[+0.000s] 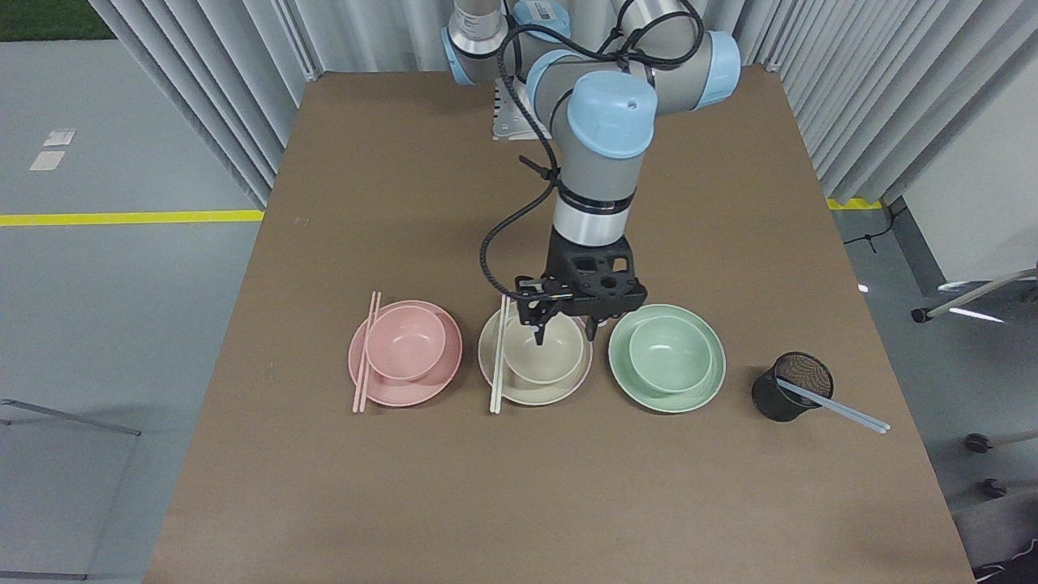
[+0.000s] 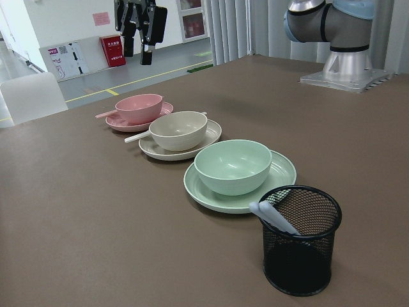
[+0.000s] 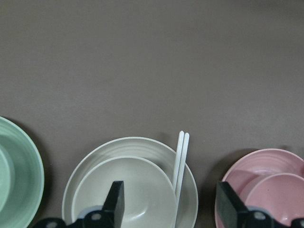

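My gripper hangs above the cream bowl and plate, high over them in the left view, its two black fingers apart with nothing between them. Cream chopsticks lie along the cream plate's side. To one side are the pink bowl on its plate with pink chopsticks; to the other, the green bowl on its plate. A black mesh cup stands beside them, with pale blue chopsticks resting in or across it.
The brown table is clear in front of the dishes and largely clear behind them. My own arm stands on a base at the back edge.
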